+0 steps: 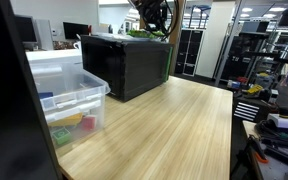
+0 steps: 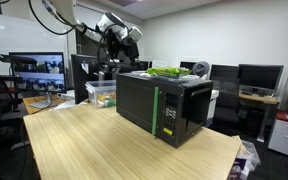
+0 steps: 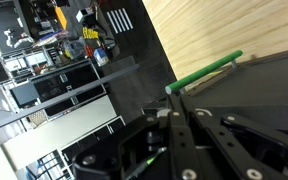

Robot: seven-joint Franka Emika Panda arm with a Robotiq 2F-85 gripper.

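A black microwave (image 2: 164, 105) stands on the wooden table, with a green strip (image 2: 155, 106) along its door edge. Something green (image 2: 169, 72) lies on its top. My gripper is dark along the bottom of the wrist view, above the microwave's edge, where the same green strip (image 3: 204, 73) shows. Its fingers blend into the dark background, so how far apart they stand is unclear. No held object can be made out. In exterior view 1 the black arm (image 1: 154, 14) hangs over the microwave's top.
A clear plastic bin (image 1: 76, 102) with coloured items inside stands on the table's left side in exterior view 1. Most of the wooden table top (image 1: 164, 125) in front of the microwave is bare. Shelves and desks stand beyond the table.
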